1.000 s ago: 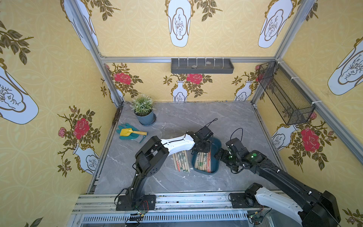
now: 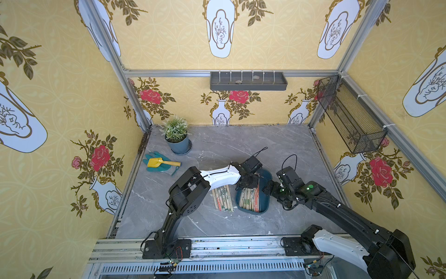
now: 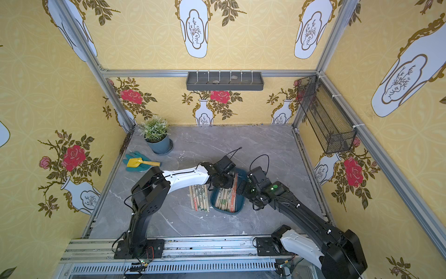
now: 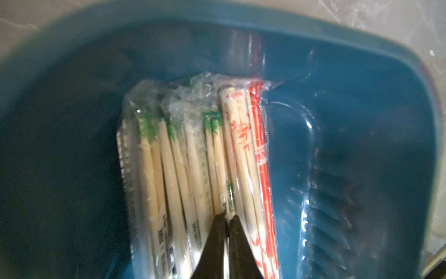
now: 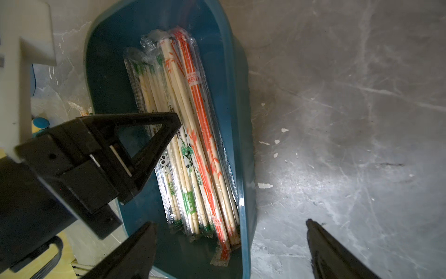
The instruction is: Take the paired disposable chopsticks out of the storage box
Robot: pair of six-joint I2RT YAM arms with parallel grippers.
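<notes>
The blue storage box (image 2: pixel 265 197) holds several wrapped chopstick pairs (image 4: pixel 195 176), lying side by side; one has a red wrapper (image 4: pixel 262 158). Over these packets, inside the box, is my left gripper. Its fingertips almost meet, and whether a wrapper is caught between them is hidden. From the right wrist view, the left fingers (image 5: pixel 160 144) reach down among the middle packets. My right gripper is open at the box's right side, fingers wide apart and holding nothing. More chopstick packets (image 2: pixel 222 198) lie on the table left of the box.
A potted plant (image 2: pixel 176 134) stands at the back left, near a yellow trowel (image 2: pixel 160 162) on a teal glove (image 2: pixel 151 155). A wire basket (image 2: pixel 353 116) hangs on the right wall. Behind the box and to its right the grey table is clear.
The left arm has shifted very slightly to the right, its gripper staying over the box. The right arm has barely moved. The packets on the table lie as before.
</notes>
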